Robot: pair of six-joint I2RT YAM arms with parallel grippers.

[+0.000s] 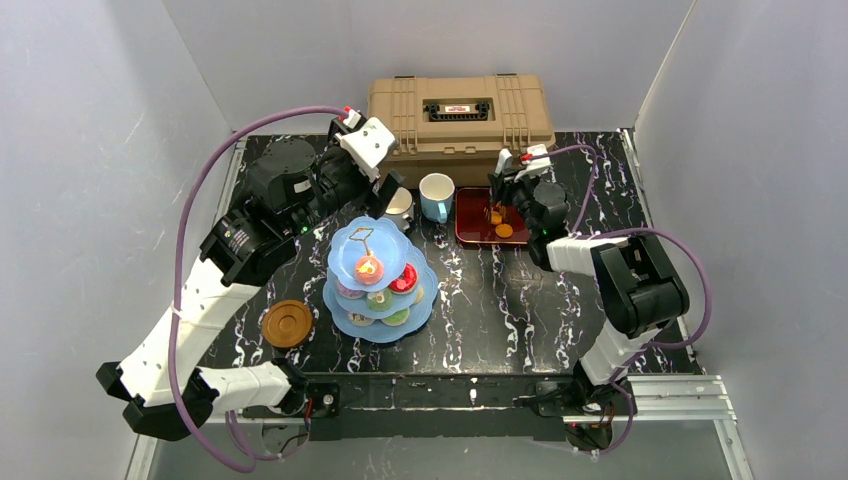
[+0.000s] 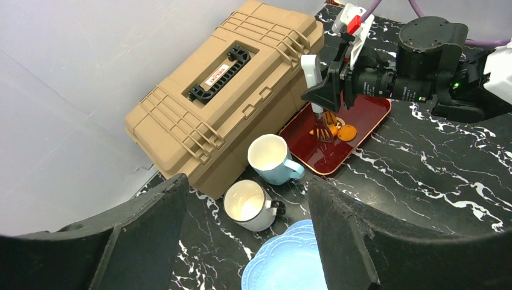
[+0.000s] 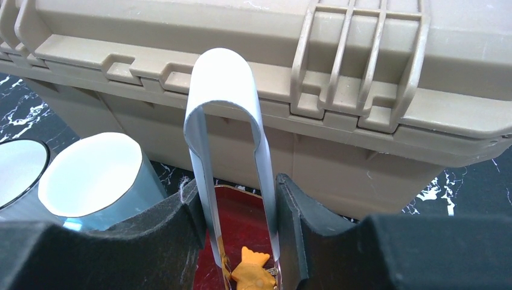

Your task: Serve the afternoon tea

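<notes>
Over the dark red tray (image 1: 480, 238), my right gripper is shut on white-handled tongs (image 3: 222, 69), one finger on each arm. The tongs' silver metal tips (image 2: 324, 134) point down into the tray. Between the tong arms shows an orange fish-shaped piece (image 3: 252, 272); whether the tips touch it I cannot tell. Another orange piece (image 2: 346, 133) lies in the tray. My left gripper hangs high with its fingers part open and empty. A blue tiered stand (image 1: 335, 300) bears several colourful cakes. Left of the tray stand a light blue mug (image 2: 276, 176) and a white mug (image 2: 256, 220).
A tan case (image 1: 400, 140) stands along the back, close behind the tray and mugs. At the front left lies a round brown lid-like disc (image 1: 287, 324). The black marbled table (image 1: 500, 320) is clear at its front middle.
</notes>
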